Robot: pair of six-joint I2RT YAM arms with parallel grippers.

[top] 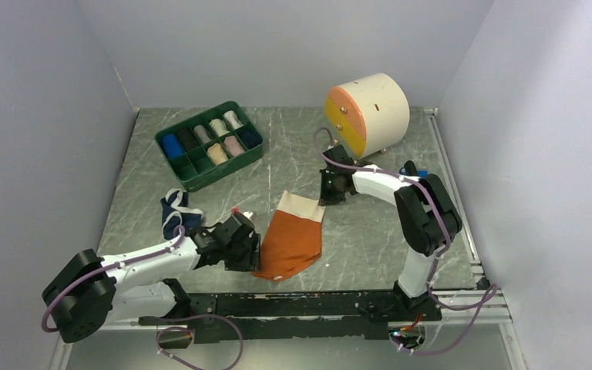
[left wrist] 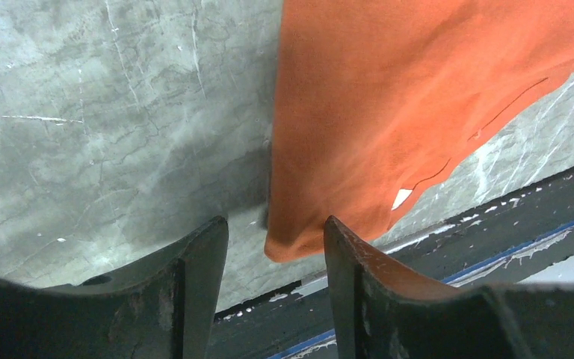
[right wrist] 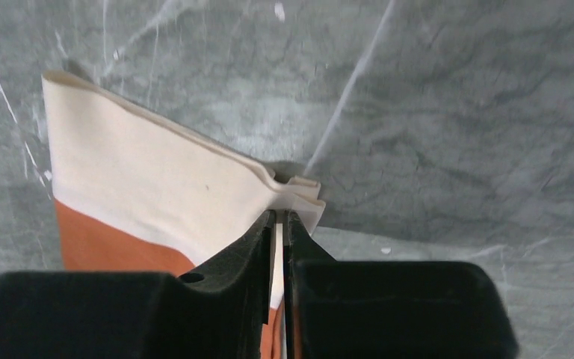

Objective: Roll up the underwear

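The folded underwear, orange with a cream band (top: 301, 204), lies on the grey table, its band toward the back. In the left wrist view, its orange corner (left wrist: 299, 235) sits between the spread fingers of my open left gripper. My right gripper is over the band's right corner. Its fingers stand close together, with a thin strip of cream and orange cloth showing in the narrow gap. Whether they pinch that cloth cannot be told. The folded edges of the cream band (right wrist: 142, 161) show just beyond the fingertips.
A green divided box (top: 193, 183) with several rolled cloths stands at the back left. Dark blue cloth (top: 179, 212) lies near the left arm. A cream drum-shaped cabinet (top: 381, 112) is behind my right gripper. A blue object (top: 422, 173) lies partly hidden by the right arm.
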